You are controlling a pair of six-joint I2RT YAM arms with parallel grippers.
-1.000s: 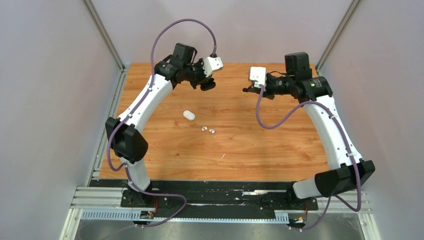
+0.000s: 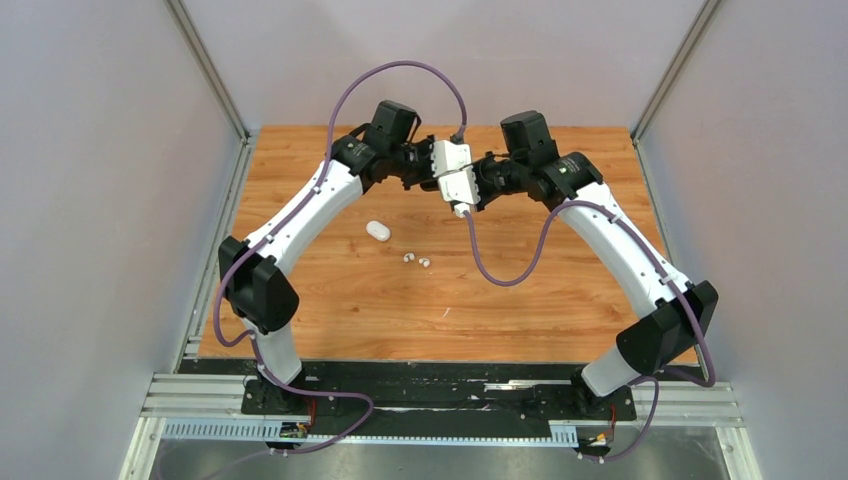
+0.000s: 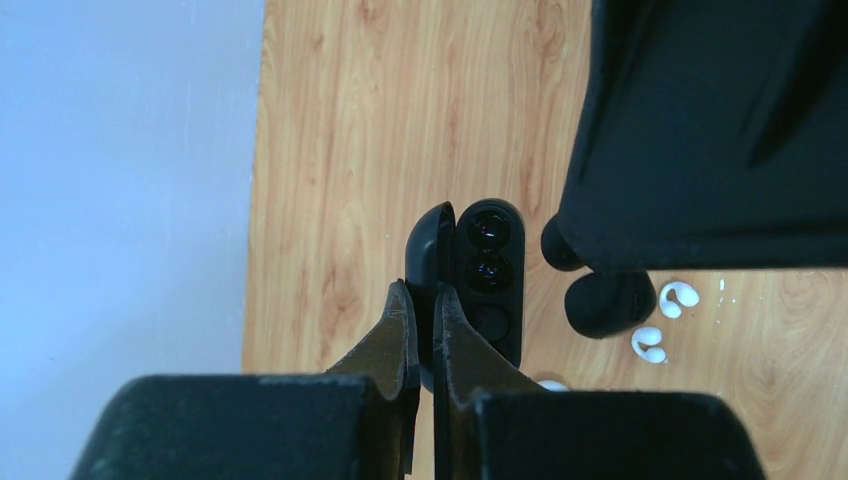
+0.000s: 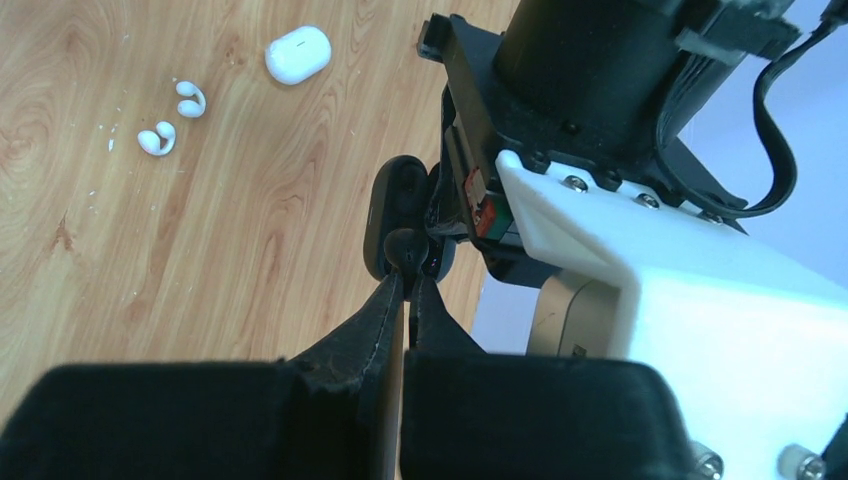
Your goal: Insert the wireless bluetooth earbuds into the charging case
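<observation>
The white charging case [image 2: 378, 231] lies closed-looking on the wooden table, left of centre. Just in front and to its right are two white earbuds, one [image 2: 409, 257] beside the other [image 2: 424, 262], both loose. My left gripper is shut, with an open black earbud case between its fingers. The right gripper is likewise shut, a small black earbud held between its fingertips. Both hang close together above the table's far part, well away from the white earbuds [image 4: 190, 99]. The black earbud case's rounded parts with round recesses [image 3: 490, 270] sit right by the left fingertips. From above, the white camera mounts hide the fingers.
The two arms' white mounts [image 2: 452, 160] nearly meet at top centre, leaving little room between them. A small white mark [image 2: 447, 312] shows on the table [image 2: 540, 310]. The front half of the table is clear. Purple cables loop from both arms.
Both arms have moved inward: the left gripper slid right, the right gripper slid left, closing the gap between them. White charging case and white earbuds have stayed where they were.
</observation>
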